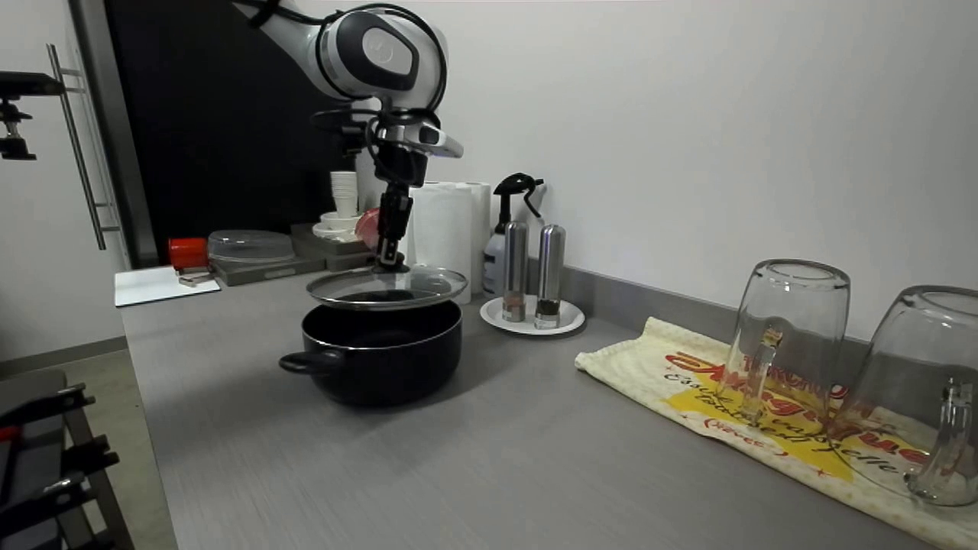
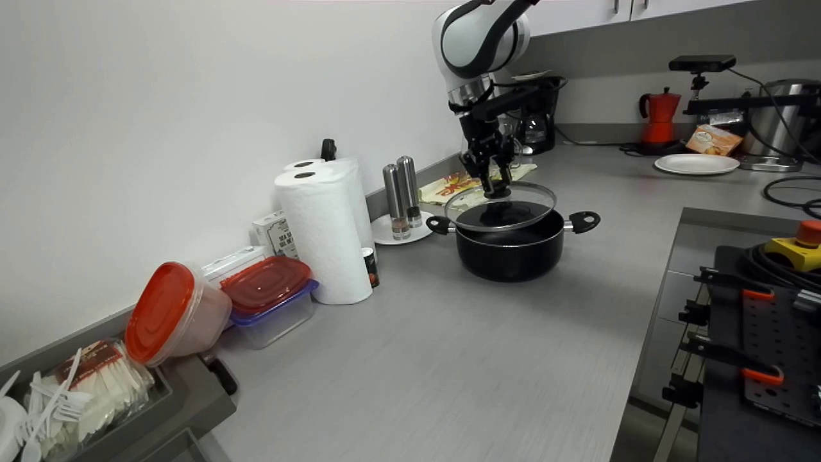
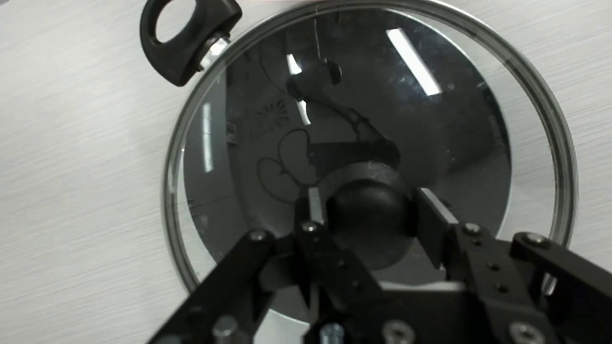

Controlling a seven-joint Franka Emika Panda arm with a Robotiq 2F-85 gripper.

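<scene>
A black pot (image 1: 385, 367) with two side handles stands on the grey counter. Just above its opening hangs a round glass lid (image 1: 431, 283) with a metal rim, slightly tilted. The lid's black knob (image 3: 370, 223) sits between the fingers of my gripper, which is shut on it. In exterior view 2 the lid (image 2: 539, 201) covers much of the pot's mouth, and part of the pot's dark inside (image 2: 548, 224) shows at one side. From the wrist view the pot appears through the glass, with one handle (image 3: 186, 40) sticking out at the upper left.
Close to the pot, a white plate (image 1: 575, 321) holds two tall grinders (image 1: 550, 275). Paper towel rolls (image 2: 323, 231) stand by the wall. Two glass mugs (image 1: 793, 321) rest upside down on a patterned cloth (image 1: 633, 359). The counter in front of the pot is clear.
</scene>
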